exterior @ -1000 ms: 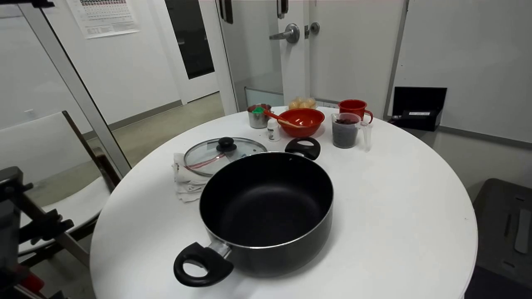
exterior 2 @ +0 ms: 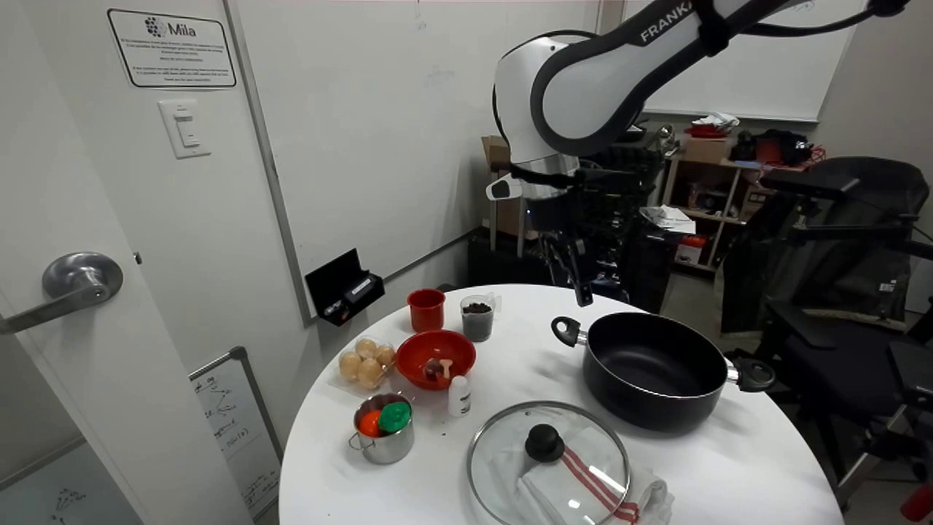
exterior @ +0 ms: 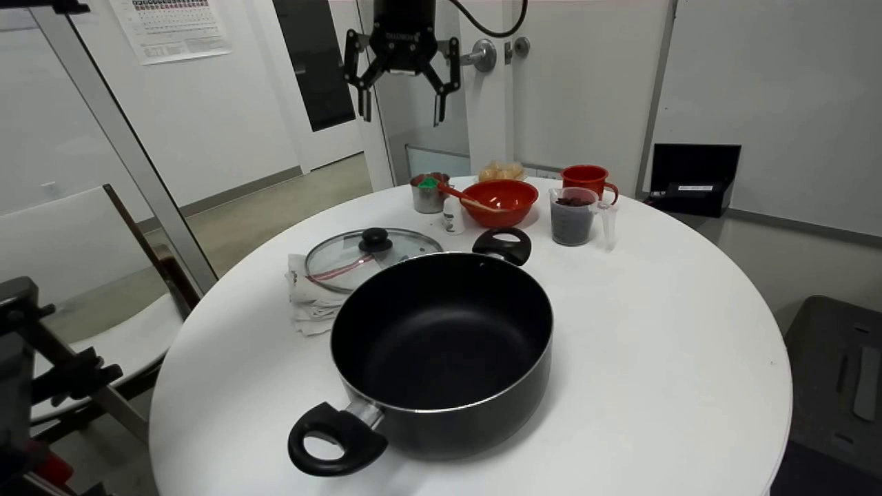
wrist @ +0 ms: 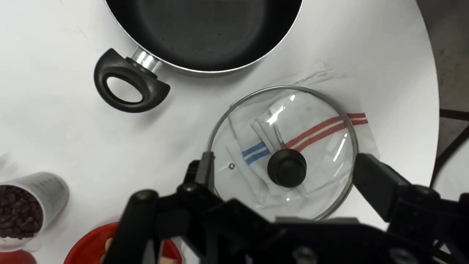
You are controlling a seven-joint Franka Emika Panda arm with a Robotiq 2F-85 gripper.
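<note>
My gripper (exterior: 402, 118) hangs in the air above the table, open, with its fingers wide apart and nothing held. Seen from the wrist, the round black knob (wrist: 287, 168) of the glass lid (wrist: 316, 99) lies below and between the fingers. That lid rests on a folded white cloth (wrist: 362, 132) with red and blue stripes. An empty black pot (exterior: 442, 434), uncovered, stands beside the lid with its two loop handles sticking out. In the second exterior view the lid (exterior 2: 503, 455) is nearer the camera than the pot (exterior 2: 652, 407).
Behind the lid stand a red bowl (exterior 2: 411, 363), a white bottle (exterior 2: 459, 398), a steel cup (exterior 2: 389, 446), a red mug (exterior 2: 426, 310), a measuring cup (exterior 2: 477, 325) of dark beans, and eggs (exterior 2: 367, 366). The table (exterior: 661, 355) is clear right of the pot.
My gripper has come down into the first exterior view, where only its fingertips showed at the top before. It is open in both frames. The table objects have not moved.
</note>
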